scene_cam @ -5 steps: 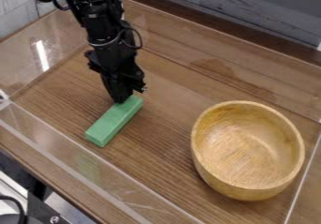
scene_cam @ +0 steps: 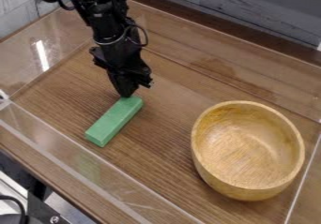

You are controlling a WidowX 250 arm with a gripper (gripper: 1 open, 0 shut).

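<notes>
A green rectangular block (scene_cam: 113, 122) lies diagonally on the wooden table, left of centre. The black gripper (scene_cam: 124, 82) hangs just behind its far end, low over the table. Whether it is open or shut, and whether anything is between its fingers, cannot be made out against the dark wrist.
A large tan oval bowl (scene_cam: 247, 148) stands at the lower right. The table (scene_cam: 213, 59) is bare behind it and around the block. Table edges run along the left and top right, with a cable at the bottom left.
The gripper has moved slightly up in the view, away from the green block's far end. The block and bowl look unmoved.
</notes>
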